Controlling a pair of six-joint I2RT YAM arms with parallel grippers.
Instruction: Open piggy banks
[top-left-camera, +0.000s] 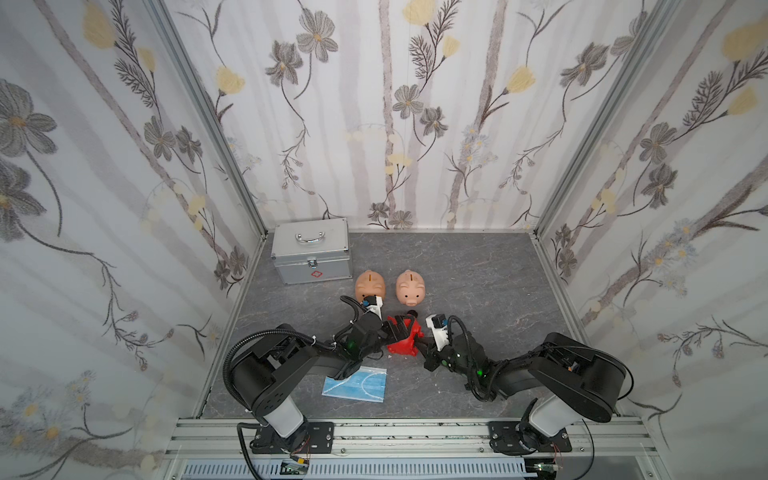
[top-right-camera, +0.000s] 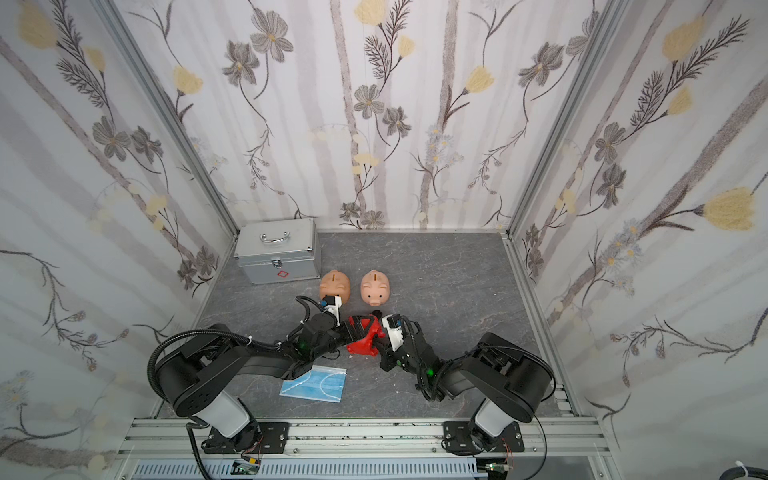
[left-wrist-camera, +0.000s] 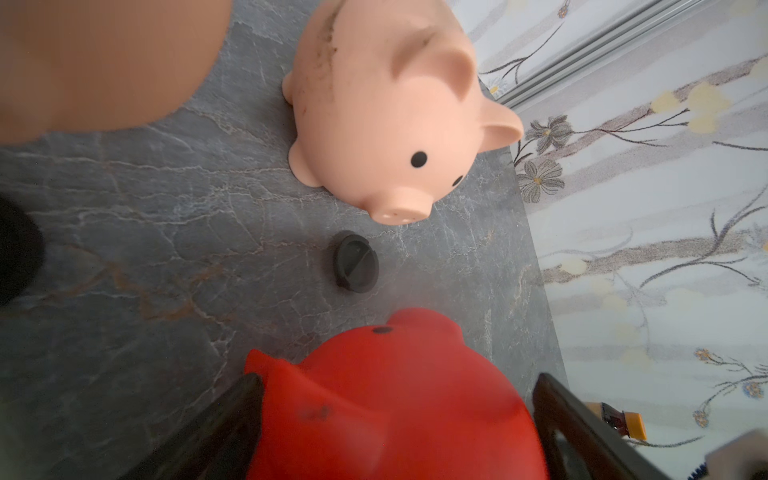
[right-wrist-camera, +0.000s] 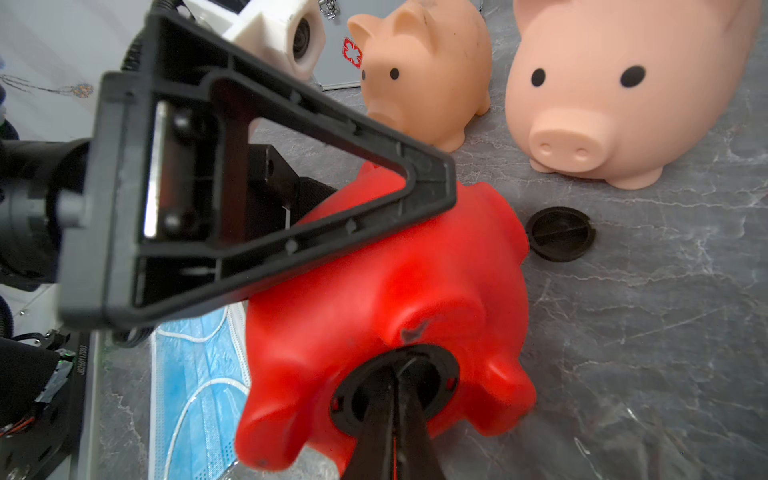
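A red piggy bank (right-wrist-camera: 448, 264) lies on its side between my two arms, its belly facing the right gripper. In its belly is a round hole with a black rim (right-wrist-camera: 448, 372). My right gripper is shut, its fingertips at or inside that hole, with nothing visible between them. The left gripper stands open around the red pig, one finger on either side. A loose black plug (right-wrist-camera: 561, 233) rests on the table near the pig. Behind stand a tan piggy bank (top-left-camera: 369, 285) and a pink piggy bank (top-left-camera: 410, 285), both upright.
A silver case (top-left-camera: 312, 252) stands at the back left. Near the front left lies a blue mask (top-left-camera: 354, 384). A dark round thing (left-wrist-camera: 16, 249) shows at the left wrist view's edge. The table's right side is clear.
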